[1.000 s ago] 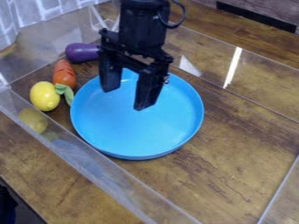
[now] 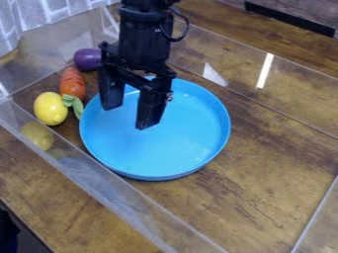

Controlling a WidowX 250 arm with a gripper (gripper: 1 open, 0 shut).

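Observation:
My black gripper (image 2: 132,99) hangs open over the back left part of a round blue plate (image 2: 158,144), with nothing seen between its fingers. Left of the plate sit a yellow lemon-like toy (image 2: 50,107) and an orange carrot (image 2: 71,82) with a green top. A purple eggplant (image 2: 87,59) lies behind the carrot, near the arm.
A clear plastic wall (image 2: 105,187) runs along the near left of the plate. The wooden table (image 2: 264,148) is bare to the right and at the back.
My gripper has shifted slightly to the left over the plate. The plate and the toys have not visibly moved.

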